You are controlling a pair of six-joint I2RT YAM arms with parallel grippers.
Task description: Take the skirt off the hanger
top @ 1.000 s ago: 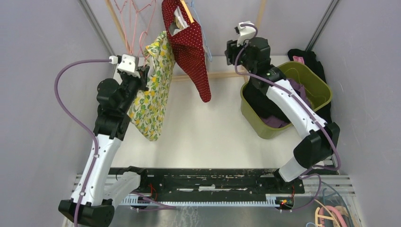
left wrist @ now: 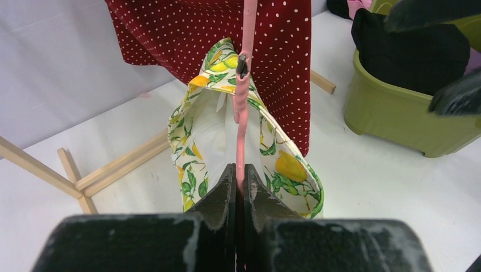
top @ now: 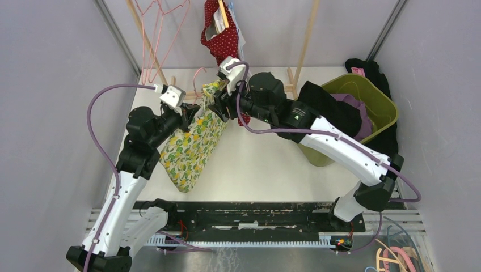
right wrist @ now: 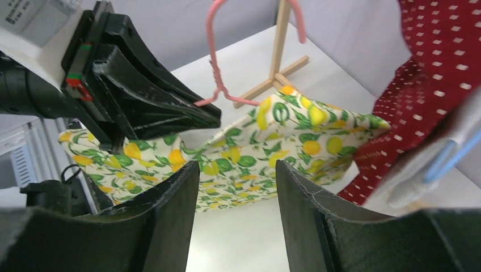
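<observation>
A pink hanger [left wrist: 240, 122] is clamped in my left gripper, which is shut on it; its hook [top: 199, 75] rises free of any rail in the top view. From that hanger hangs the lemon-print skirt [top: 193, 150], its waist open towards the left wrist camera. My right gripper is part open, its fingers [right wrist: 180, 192] apart. In the right wrist view the skirt [right wrist: 249, 164] lies beyond those fingers, with nothing clearly between them. The top view places the right gripper [top: 212, 107] beside the skirt's upper right edge.
A red dotted garment [top: 222, 37] hangs close behind the skirt. Several empty pink hangers [top: 156, 39] hang at upper left. A green bin [top: 379, 107] with dark clothes stands at right. The white table [top: 255, 175] is clear in the middle front.
My left gripper has moved right and towards the front with hanger and skirt. The right arm has swung left from near the bin to the skirt, and now partly hides the red garment in the top view.
</observation>
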